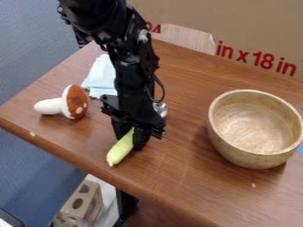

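My black gripper (133, 133) is low over the wooden table near its front left, its fingers around a pale green elongated vegetable (119, 152) that looks like a toy corn or leek and points toward the table's front edge. Whether the fingers grip it is hard to tell. A white and orange toy mushroom (73, 102) lies to the left. A silvery object (161, 109), mostly hidden, sits behind the gripper.
A wooden bowl (253, 129) stands at the right. A light blue cloth (98, 78) lies at the back left. The table (213, 195) is clear at the front right; its edge runs along the left and front.
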